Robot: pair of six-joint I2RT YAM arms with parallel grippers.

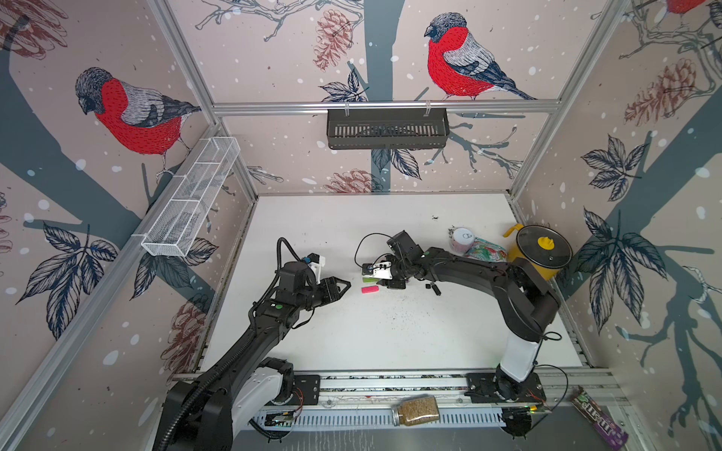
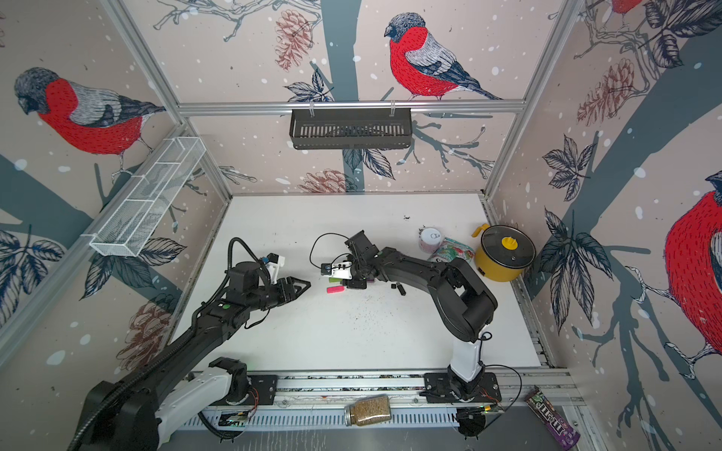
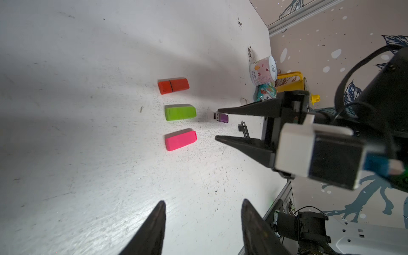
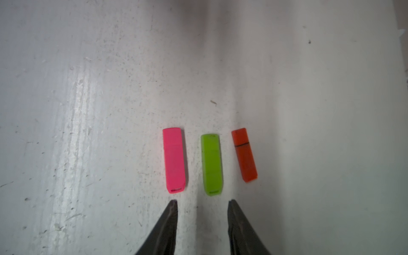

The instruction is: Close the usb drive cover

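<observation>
Three USB drives lie on the white table: a pink one [image 3: 180,140] [image 4: 173,159], a green one [image 3: 180,112] [image 4: 211,163] and a red one [image 3: 173,85] [image 4: 244,155]. A small purple piece with a metal end [image 3: 221,117] lies beyond the green one, behind my right fingers in the left wrist view. My right gripper hangs over the drives, fingers apart, nothing between them. My left gripper [image 1: 342,289] stands open to the left of them, holding nothing.
A pink canister [image 1: 461,239], a teal packet [image 1: 487,251] and a yellow pot [image 1: 543,251] stand at the table's right. A small dark object [image 3: 243,129] lies near the purple piece. The table's left and front are mostly clear.
</observation>
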